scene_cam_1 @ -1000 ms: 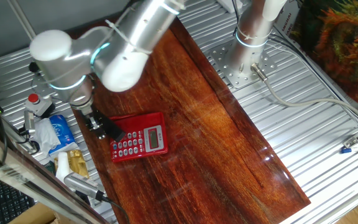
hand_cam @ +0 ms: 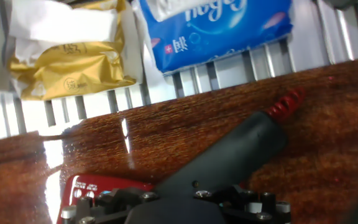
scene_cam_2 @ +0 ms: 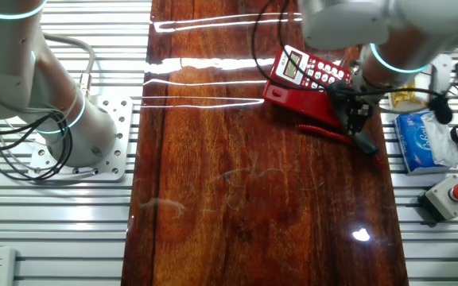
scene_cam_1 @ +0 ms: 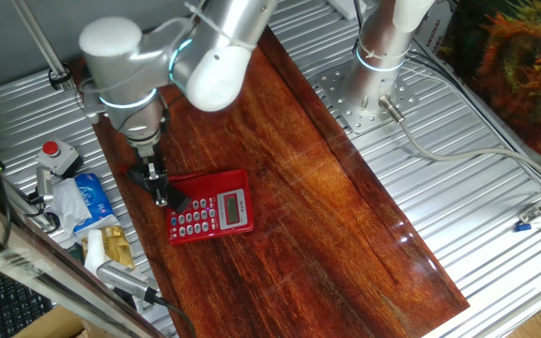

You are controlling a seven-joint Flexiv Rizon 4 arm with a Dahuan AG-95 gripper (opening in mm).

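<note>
A red desk telephone with a grey keypad and small screen lies on the wooden board. Its black handset slants across the board's edge side in the wrist view, with a red coiled cord at its far end. My gripper points down at the handset, beside the phone's keypad end. In the wrist view the gripper's dark parts overlap the handset's near end at the bottom edge. Whether its fingers close on the handset is hidden. The phone body also shows in exterior view 2, partly behind the arm and cables.
Beyond the board's edge lie a blue tissue pack, a gold packet and a red-buttoned box. My own arm's base stands on the ribbed metal table. Most of the board is bare.
The upper part of my arm has swung right, bringing the wrist more upright over the handset. The gripper's tip has shifted only slightly. The phone has stayed in place.
</note>
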